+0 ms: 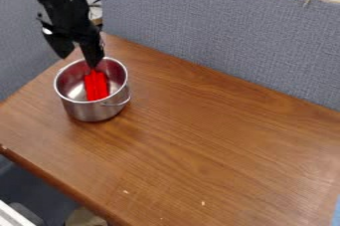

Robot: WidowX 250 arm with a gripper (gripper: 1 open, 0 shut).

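Observation:
A steel pot with a handle sits on the left part of the wooden table. A red object rests inside it. My black gripper is open, lowered from the upper left to just above the pot's back rim, by the red object. Its fingertips are dark and hard to make out.
Grey padded walls border the table at the back and left. The middle and right of the table are clear. The table's front left edge is near the pot.

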